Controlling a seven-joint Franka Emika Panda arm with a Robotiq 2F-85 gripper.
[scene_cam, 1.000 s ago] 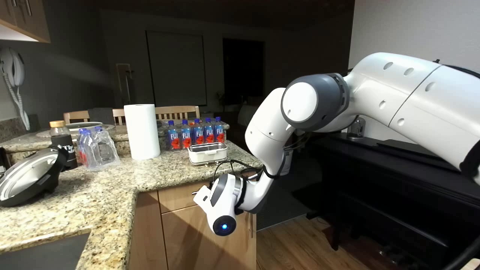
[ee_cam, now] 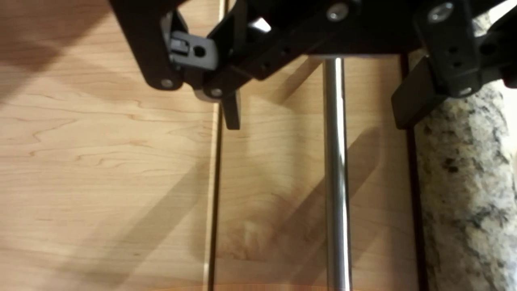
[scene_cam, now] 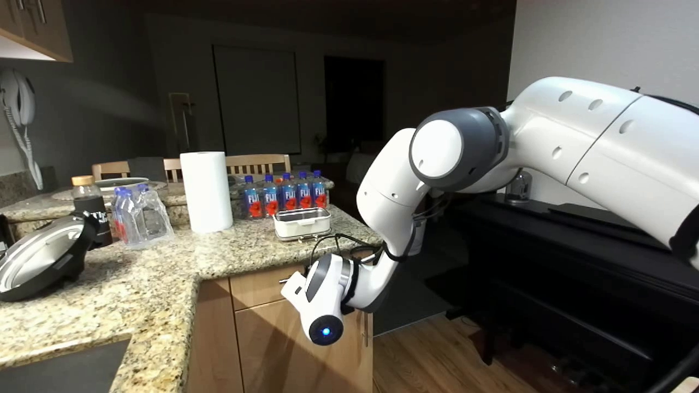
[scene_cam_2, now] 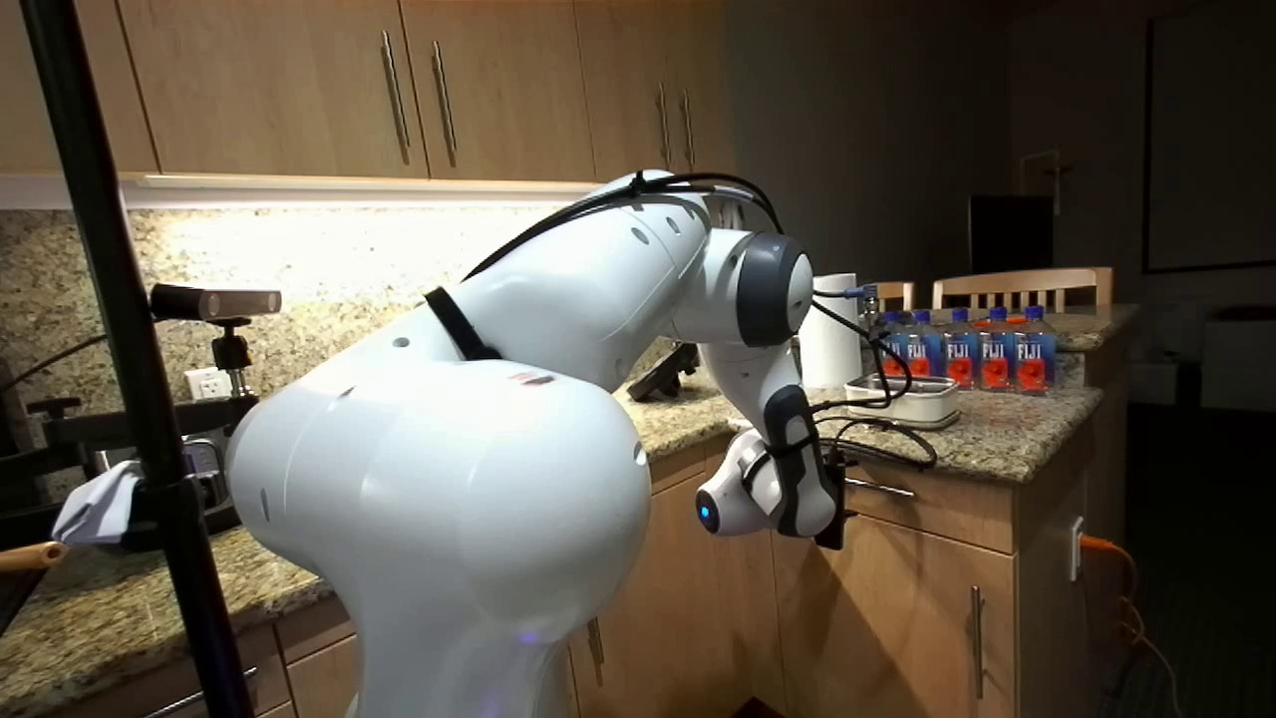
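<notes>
My gripper is open in the wrist view, its two dark fingers wide apart. Between them, in the picture, runs the round metal bar handle of a wooden drawer; neither finger is seen touching it. The left finger appears over the seam below the drawer front. Close to the countertop edge is the right finger. From the second exterior view, part of the handle shows just right of the wrist. The arm hides the fingers in both exterior views.
On the counter above stand a white container, several water bottles and a paper towel roll. A black cable loops beside the wrist near the counter edge. Below the drawer is a cabinet door with a vertical handle.
Almost nothing differs in the first exterior view; the wrist has shifted very slightly, and the objects on the counter stay in place.
</notes>
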